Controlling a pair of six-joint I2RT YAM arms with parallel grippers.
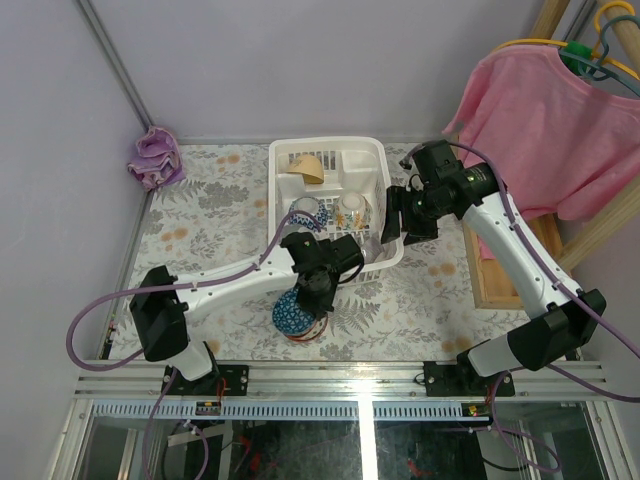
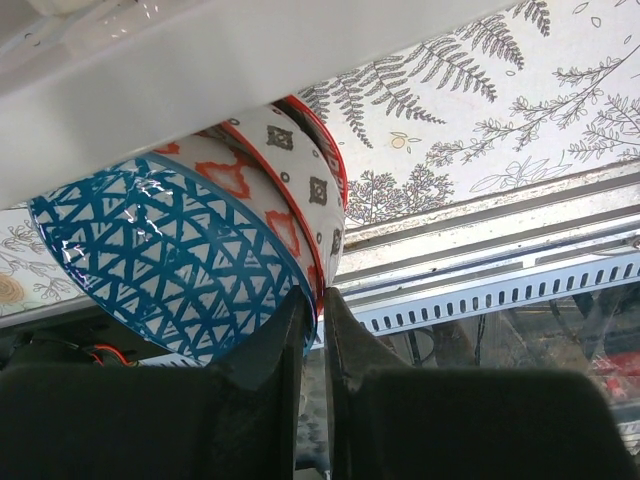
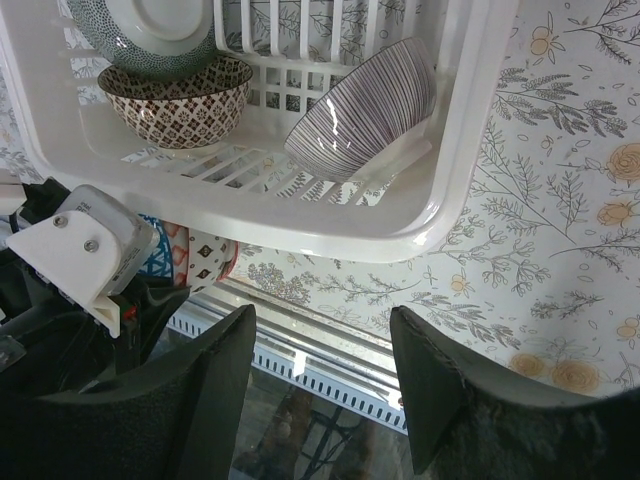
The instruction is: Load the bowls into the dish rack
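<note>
A stack of patterned bowls (image 1: 293,312), blue on top with red-patterned ones beneath, leans tilted just in front of the white dish rack (image 1: 330,144). My left gripper is at its rim, fingers close together around the edge; whether they grip it is unclear. In the right wrist view, the rack holds a striped bowl (image 3: 355,115), a brown-patterned bowl (image 3: 175,115) and a green-grey bowl (image 3: 160,55); a tan bowl (image 1: 307,168) sits at its back. My right gripper hangs open over the rack's right side, nothing between its fingers.
A wooden frame with a pink shirt (image 1: 530,120) stands at the right. A purple cloth (image 1: 155,160) lies at the back left. The patterned counter is clear left of the rack and at the front right.
</note>
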